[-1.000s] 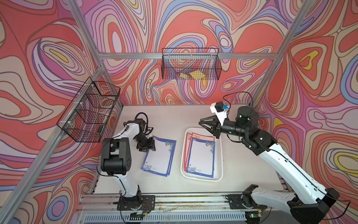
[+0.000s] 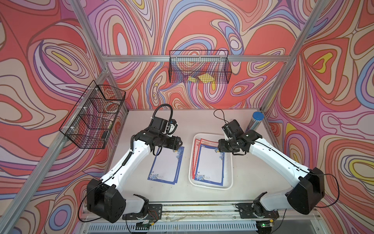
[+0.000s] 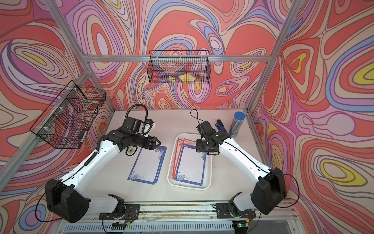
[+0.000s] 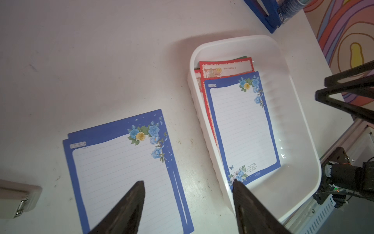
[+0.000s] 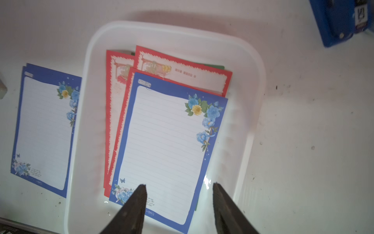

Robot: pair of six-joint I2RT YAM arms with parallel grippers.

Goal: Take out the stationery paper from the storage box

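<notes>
A white storage box (image 5: 249, 156) holds a stack of stationery paper, with a blue-bordered sheet (image 5: 167, 156) on top and red-bordered sheets (image 5: 187, 74) showing beneath it. Left of the box, blue-bordered sheets (image 4: 120, 179) lie on the table, slightly fanned. My left gripper hovers near their upper right corner with its fingers wide apart and nothing between them. Over the box's right side hangs my right gripper; its fingers are parted above the paper, empty and not visibly touching it.
A bottle with a blue cap (image 3: 236, 124) and a dark blue object (image 3: 220, 125) stand at the back right. Wire baskets hang on the back (image 2: 199, 70) and left (image 2: 93, 117) of the frame. Bare table lies behind and right of the box.
My left arm has swung right, from the loose sheets' left edge to their upper right. My right gripper has come down from higher up and turned over the box. The papers look unmoved.
</notes>
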